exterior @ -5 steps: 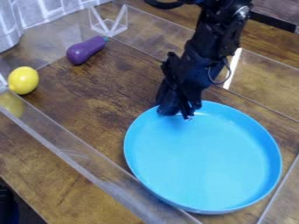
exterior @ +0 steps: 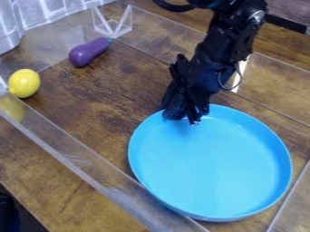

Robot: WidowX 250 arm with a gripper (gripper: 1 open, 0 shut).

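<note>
The black robot arm reaches down from the top of the camera view to its gripper (exterior: 184, 111), which is low over the far rim of a large blue plate (exterior: 208, 168). Its dark fingers and cables overlap, so I can't make out whether the gripper is open or shut or whether anything is between them.
A purple eggplant (exterior: 91, 52) lies at the back left and a yellow egg-shaped object (exterior: 24, 82) at the left. A clear plastic edge runs down the left side. The wooden surface left of the plate is clear.
The gripper and arm have shifted very slightly; the plate and the other objects look unmoved.
</note>
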